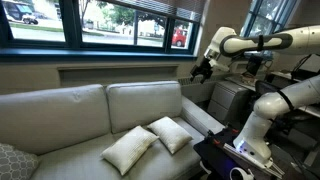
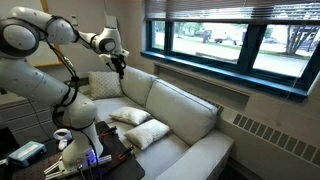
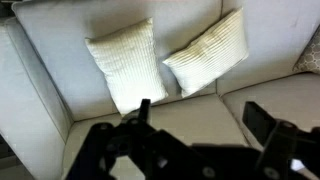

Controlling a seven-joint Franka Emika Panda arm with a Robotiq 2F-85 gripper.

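Two cream striped pillows rest on a light grey couch (image 1: 62, 112). In exterior view 1, one pillow (image 1: 130, 149) lies left of the other pillow (image 1: 170, 133). From the wrist, one pillow (image 3: 128, 65) shows at the left and the other pillow (image 3: 210, 52) at the upper right, with a gap between them. My gripper is open and empty, its two dark fingers well apart. It hangs high above the couch, touching neither pillow; in exterior view 2 the gripper (image 2: 120, 68) is seen up in front of the wall.
A patterned grey pillow (image 1: 15, 162) sits at the couch's far end from the arm. Behind the couch are a wall with a windowsill (image 2: 225, 70) and windows. A dark stand (image 2: 115, 168) supports the arm's base. Bare seat cushion surrounds the striped pillows.
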